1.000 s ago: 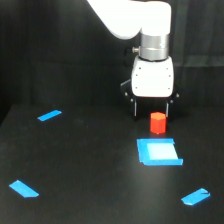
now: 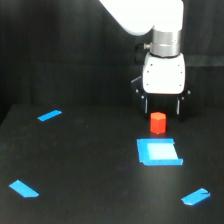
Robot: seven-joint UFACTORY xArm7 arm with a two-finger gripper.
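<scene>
A small red block (image 2: 158,124) sits on the black table, just behind a white square bordered with blue tape (image 2: 160,152). My gripper (image 2: 162,110) points down at the block's far side, its white hand above and behind the block in the picture. The dark fingers stand apart to the left and right, hard to make out against the black background. Nothing shows held between them. How far the fingertips are from the block in depth, I cannot tell.
Blue tape strips lie flat on the table: one at the back left (image 2: 49,115), one at the front left (image 2: 23,188) and one at the front right (image 2: 195,197). The left and middle of the table are clear.
My arm and gripper have shifted slightly to the right, the spread fingers still to either side of the block's position in the picture. The red block has not moved.
</scene>
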